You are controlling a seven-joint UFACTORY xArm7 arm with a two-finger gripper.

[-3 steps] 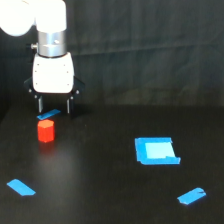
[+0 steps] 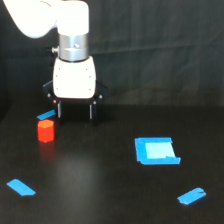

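Observation:
A small red block (image 2: 46,131) sits on the dark table at the left. My gripper (image 2: 75,109) hangs from its white hand (image 2: 74,79), a little to the right of the block and farther back. Its two dark fingers stand apart, with nothing visible between them. The gripper looks open and clear of the block. Toward the right, a white square (image 2: 159,150) lies within a blue-edged patch (image 2: 142,149).
Blue tape pieces mark the table: one at the front left (image 2: 20,187), one at the front right (image 2: 191,196), and one partly hidden behind the red block. The middle of the dark table (image 2: 100,170) is bare. A dark curtain (image 2: 150,50) hangs behind.
My gripper has shifted to the right and slightly lower in the view, its fingers still apart. The red block and the blue-edged patch have stayed where they were.

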